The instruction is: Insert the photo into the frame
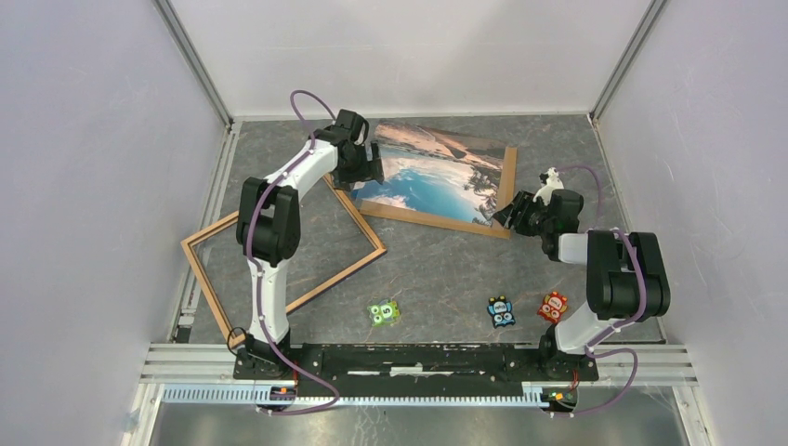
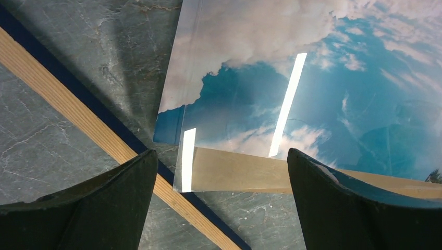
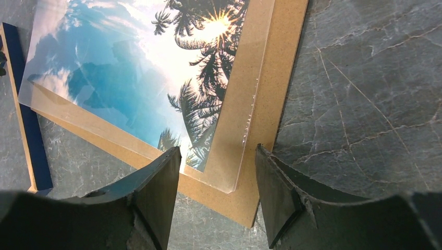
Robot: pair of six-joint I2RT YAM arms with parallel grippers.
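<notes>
The photo (image 1: pixel 427 181), a beach and sky print, lies on a brown backing board (image 1: pixel 437 220) at the back middle, with a clear sheet (image 3: pixel 229 156) over it. In the left wrist view the photo (image 2: pixel 229 104) reaches past the board's left end. My left gripper stands open above that end, nothing between its fingers. The empty wooden frame (image 1: pixel 316 288) lies at the left, one bar (image 2: pixel 78 112) passing beside the photo. At the board's front right corner, my right gripper is part open; its fingers appear around the corner, and contact is unclear.
Along the front lie a green owl figure (image 1: pixel 384 312), a blue one (image 1: pixel 500 311) and a red one (image 1: pixel 552 307). The middle of the grey floor (image 1: pixel 437 279) is free. White walls close in the sides and back.
</notes>
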